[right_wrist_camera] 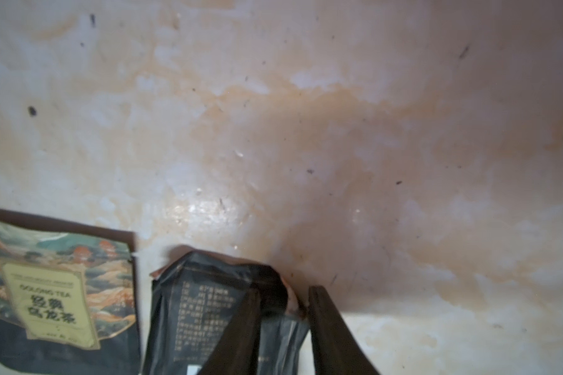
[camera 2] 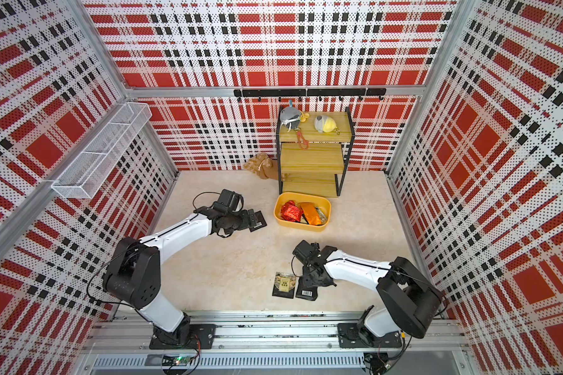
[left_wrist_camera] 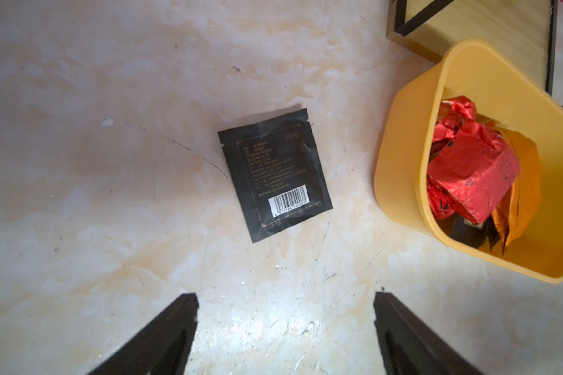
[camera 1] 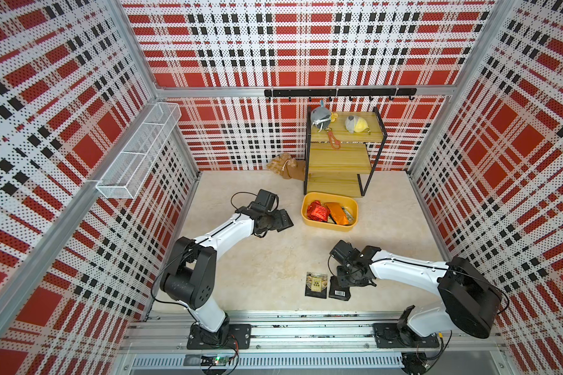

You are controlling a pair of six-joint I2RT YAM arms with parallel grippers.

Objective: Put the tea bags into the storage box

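Note:
A black tea bag (left_wrist_camera: 275, 172) lies flat, barcode up, in the left wrist view. My left gripper is open short of it, nothing between its fingers. At the table's front, a second dark tea bag (right_wrist_camera: 200, 312) has its upper right corner bunched up between the narrowed fingers of my right gripper. A gap still shows between those fingertips, and whether they pinch the corner is unclear. Left of it lies a tea bag with a landscape print (right_wrist_camera: 56, 287). The yellow storage box (camera 1: 329, 227) holds red and orange packets.
Behind the box stands a wooden shelf (camera 1: 339, 157) with soft toys on top. A brown plush (camera 1: 287, 166) sits at the shelf's left side. Between the two arms the tabletop (camera 1: 281, 256) is clear.

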